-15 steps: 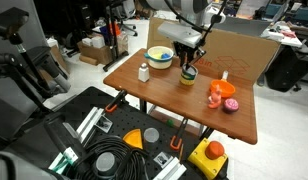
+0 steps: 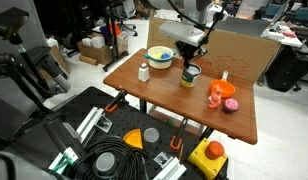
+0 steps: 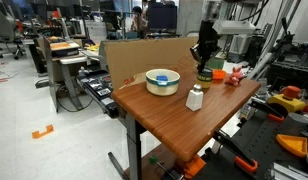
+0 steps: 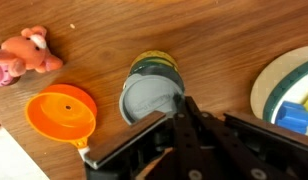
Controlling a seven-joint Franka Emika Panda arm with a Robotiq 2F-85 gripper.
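A dark cup with a pale grey inside [image 4: 152, 98] is seen from above in the wrist view. My gripper is at its right rim, fingers nearly together, with the cup's wall apparently between them; the exact contact is partly hidden by the dark fingers. Below the cup, a yellow-banded can [image 2: 188, 83] shows on the wooden table [image 2: 164, 92]. In exterior view 2 the dark cup [image 3: 205, 73] stands roughly upright over the yellow band, and whether it rests on the can or hangs just above cannot be told.
An orange cup [image 4: 62, 112] and an orange-pink toy [image 4: 32, 50] lie to one side. On the other is a white bowl [image 3: 162, 84] holding a blue item. A white bottle [image 3: 195, 98] stands near the table's front edge. Cardboard panels [image 2: 234, 50] line the back.
Over the last second the cup and gripper have shifted slightly to the right in exterior view 1. The other table objects have stayed in place.
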